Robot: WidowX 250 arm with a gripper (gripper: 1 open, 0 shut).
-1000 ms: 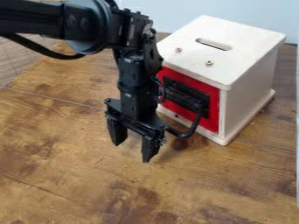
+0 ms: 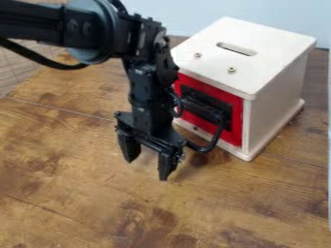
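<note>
My black gripper [image 2: 147,157] hangs low over the wooden table, just left of and in front of a pale wooden box [image 2: 268,102]. Its two fingers point down and stand apart, with nothing visible between them. The box has a slot and small brass screws on top and a red front panel [image 2: 227,135] with a dark fitting and a black curved handle on it, partly hidden behind my arm.
The wooden table [image 2: 77,184] is bare in the foreground and to the left. A light wall stands behind the box, and a tiled surface shows at the far left edge behind the arm.
</note>
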